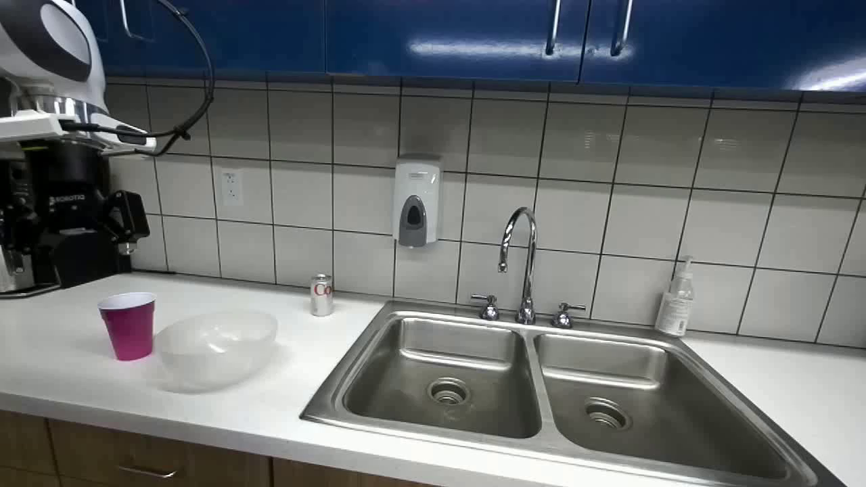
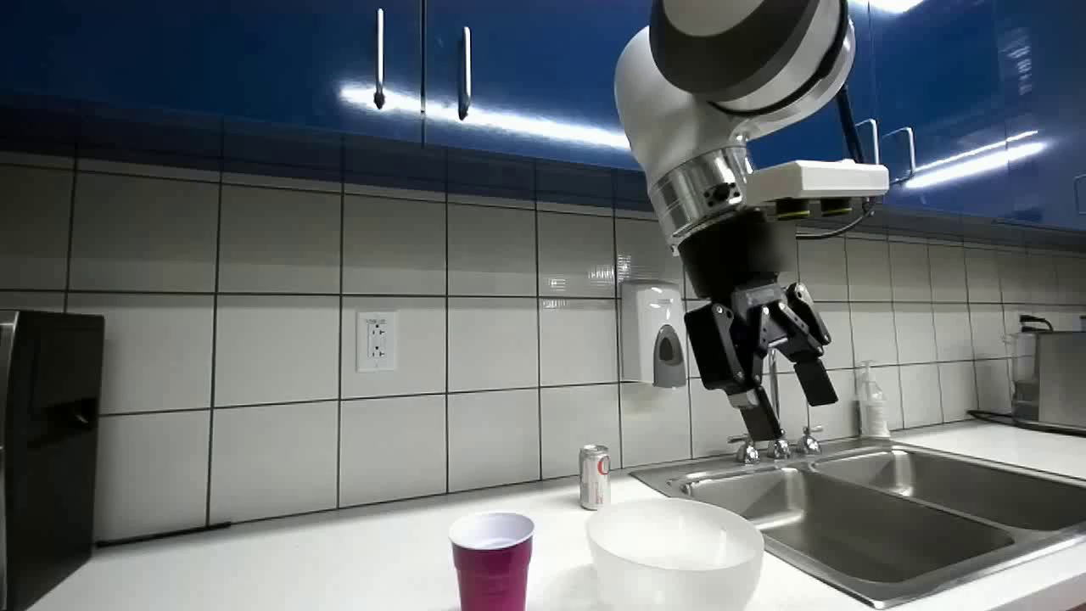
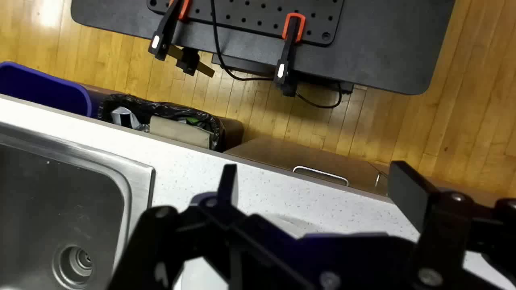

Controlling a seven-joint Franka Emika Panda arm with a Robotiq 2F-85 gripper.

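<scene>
My gripper [image 2: 786, 402] hangs in the air above the counter, its fingers spread wide and nothing between them. Below it stands a translucent white bowl [image 2: 677, 555], whose inside looks empty. A magenta cup [image 2: 493, 570] with a white inside stands upright beside the bowl, and a silver soda can [image 2: 595, 477] is upright farther back near the wall. Exterior view 1 shows the cup [image 1: 130, 329] left of the bowl [image 1: 217, 349] and the can [image 1: 321, 295] behind and to the right. From the wrist, the gripper largely covers the bowl.
A double steel sink [image 1: 532, 381] with a tall faucet [image 1: 529, 260] takes up the right side. The wall holds a soap dispenser [image 1: 417, 200]; a pump bottle [image 1: 675, 300] stands behind the sink. Bare counter [image 1: 300, 369] lies between bowl and sink. Blue cabinets [image 1: 454, 36] hang overhead.
</scene>
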